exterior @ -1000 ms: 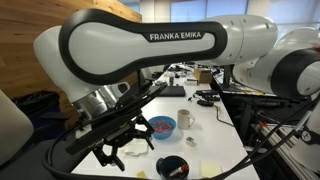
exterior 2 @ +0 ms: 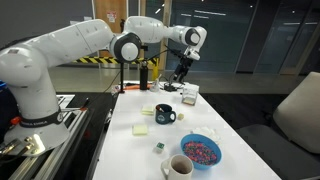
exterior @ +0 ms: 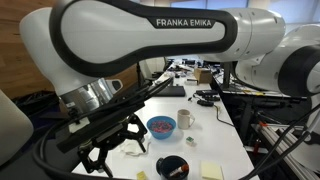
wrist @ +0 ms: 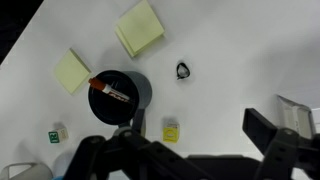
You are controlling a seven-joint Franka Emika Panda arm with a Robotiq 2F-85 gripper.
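My gripper is open in the wrist view, its dark fingers wide apart with white table and a small yellow block showing between the tips. Up and to the left of it stands a black mug (wrist: 139, 91) holding a red-and-white marker (wrist: 109, 90). The yellow block (wrist: 171, 133) lies near the mug. In exterior view 2 the gripper (exterior 2: 181, 76) hangs at the far end of the table, beyond the black mug (exterior 2: 165, 113).
Two pale yellow note pads (wrist: 140, 27) lie near the mug. A small dark object (wrist: 182, 70) sits alone on the table. The blue bowl (exterior 2: 201, 151) and white mug (exterior 2: 177, 168) stand together, near a small block (exterior 2: 158, 147). A pale box (wrist: 296, 116) lies at the right.
The arm has shifted: in exterior view 1 its upper link sits higher and farther right, while the gripper has drifted slightly left. The objects on the table look unmoved.
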